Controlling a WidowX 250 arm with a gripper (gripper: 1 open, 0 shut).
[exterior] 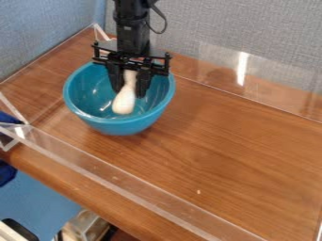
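A teal bowl (151, 113) sits on the wooden table toward the back left. My black gripper (130, 73) reaches down over the bowl's back part from above, shut on the upper end of a pale, white-cream elongated object (123, 101). That object's rounded lower end is down inside the bowl; whether it touches the bottom I cannot tell. The fingertips are partly hidden by the dark gripper body and the object.
The wooden table (233, 165) is clear to the right and front. Transparent low walls run along its back and front edges, with a grey textured wall behind. A blue item (8, 120) lies at the left edge.
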